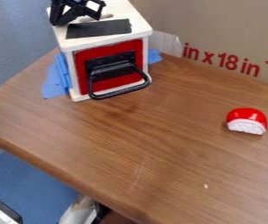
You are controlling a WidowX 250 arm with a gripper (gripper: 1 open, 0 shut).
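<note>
My gripper [75, 10] is at the top left edge of the view, dark and partly cut off, over the top of a white toy oven [136, 19] with a red front [134, 49] and a black handle [121, 89]; whether it is open or shut is unclear. A small red and white object [246, 117] lies alone on the right of the wooden table.
The table [124, 157] is clear in the middle. Blue tape [53, 80] lies beside the oven. A cardboard panel [218, 26] with red lettering stands behind. The table's edge runs along the lower left.
</note>
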